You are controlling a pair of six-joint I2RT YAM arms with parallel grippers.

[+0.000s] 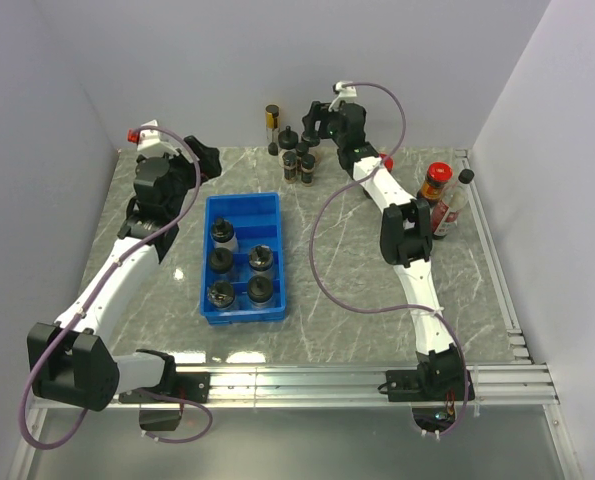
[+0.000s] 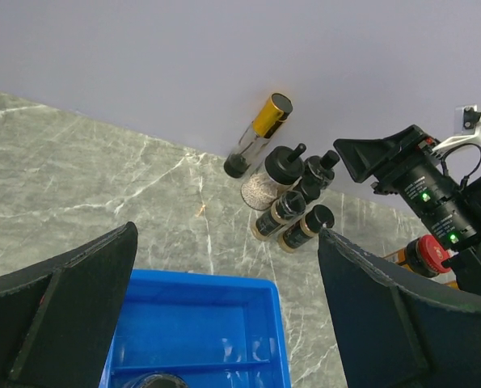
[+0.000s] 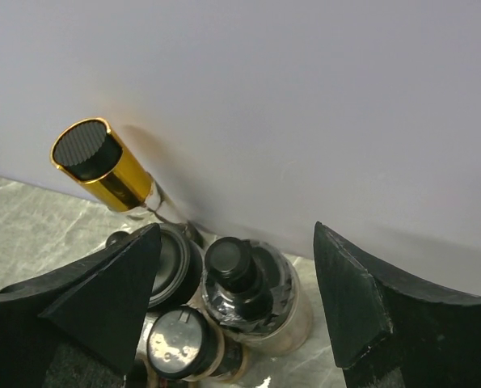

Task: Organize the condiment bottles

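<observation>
Against the back wall stands a cluster of bottles: a gold-capped bottle [image 3: 119, 182], a black-lidded jar [image 2: 268, 179], a clear bottle with a black spout cap [image 3: 260, 291] and small dark-capped shakers [image 2: 279, 215]. My right gripper is part open at the spouted bottle, its fingers on either side and apart from it. Over the table's left back, my left gripper stands open with nothing between its fingers. A blue divided box [image 1: 243, 318] holds several black-capped bottles in its middle and front compartments; its back compartment is empty.
At the right stand a red-lidded jar [image 1: 437, 178] and a tall bottle [image 1: 450, 207]; another red-lidded jar [image 2: 428, 255] is close to the right arm. The wall sits just behind the cluster. Bare table lies right of the box.
</observation>
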